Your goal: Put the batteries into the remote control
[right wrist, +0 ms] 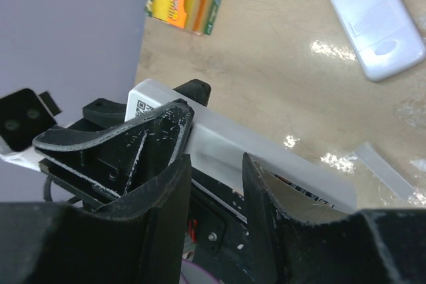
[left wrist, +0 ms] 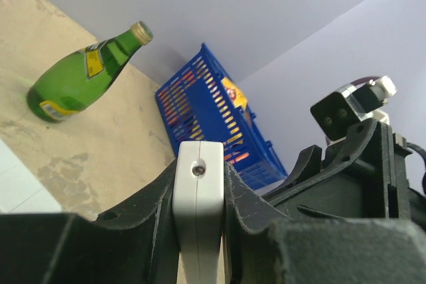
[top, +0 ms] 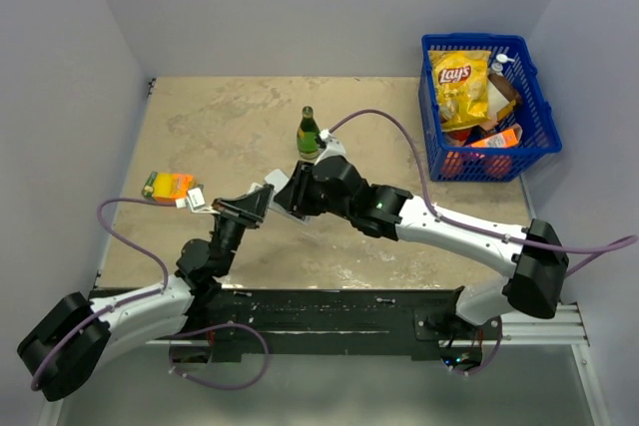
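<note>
The white remote is held in my left gripper (top: 255,207), which is shut on it; in the left wrist view its end (left wrist: 198,197) faces the camera between the fingers. My right gripper (top: 298,197) is close beside it, its fingertips (right wrist: 256,177) against or just over the remote's side in the right wrist view; whether anything is between them is hard to see. A white flat piece (right wrist: 373,18) lies on the table, with a small white piece nearer the arms. No battery is clearly visible.
A yellow-green pack (top: 170,185) lies at the left, a green bottle (top: 308,137) stands at the middle back, and a blue basket (top: 544,127) of snacks is at the back right. The table's left back is clear.
</note>
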